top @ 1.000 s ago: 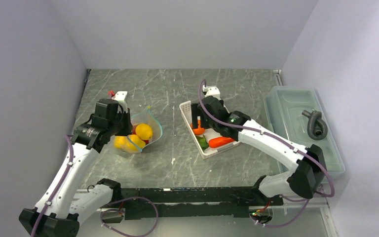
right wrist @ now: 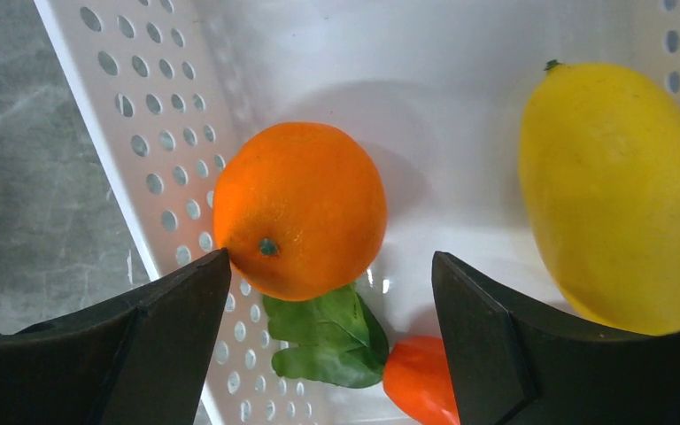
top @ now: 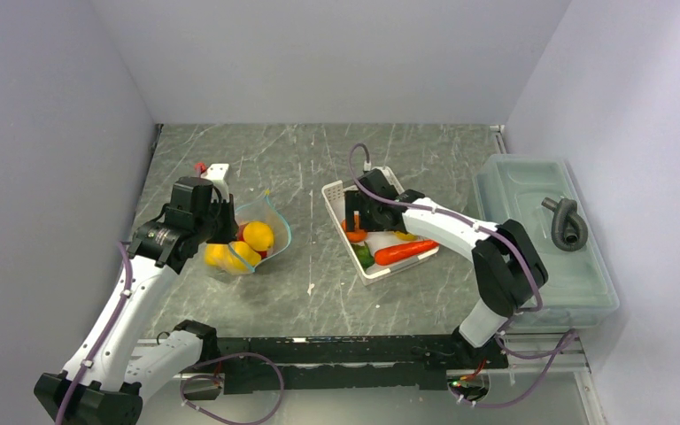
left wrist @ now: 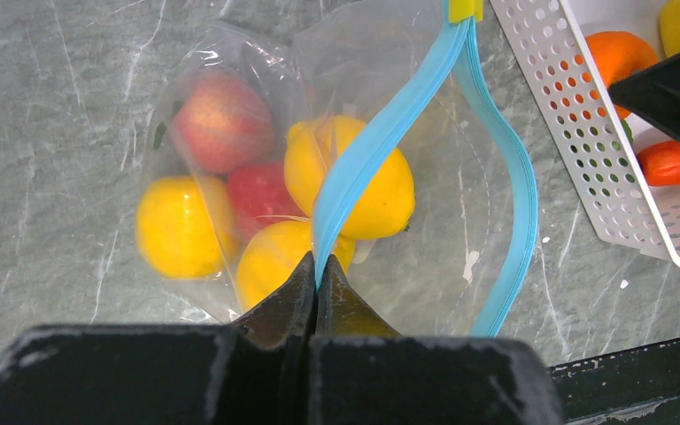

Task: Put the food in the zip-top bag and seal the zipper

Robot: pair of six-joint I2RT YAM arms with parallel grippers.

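A clear zip top bag (left wrist: 425,266) with a blue zipper edge (left wrist: 515,239) lies on the table, its mouth gaping. Inside are a peach (left wrist: 223,121), a red fruit (left wrist: 261,197) and several yellow fruits (left wrist: 186,227). My left gripper is shut on the near zipper edge of the bag. At the white basket (right wrist: 106,133), my right gripper has its fingers apart over an orange (right wrist: 305,208), with nothing gripped between them. A green pepper (right wrist: 332,341), a red carrot (top: 405,252) and a yellow fruit (right wrist: 615,190) are also in the basket.
The orange rests near the basket's perforated side wall. At the right stands a clear lidded bin (top: 540,266) with a grey hose piece (top: 567,224) on it. Bare table (top: 310,305) separates bag and basket.
My right arm has drawn in toward the basket, its elbow shifting left, and its gripper now covers more of the orange from above. The left arm and the bag have stayed put.
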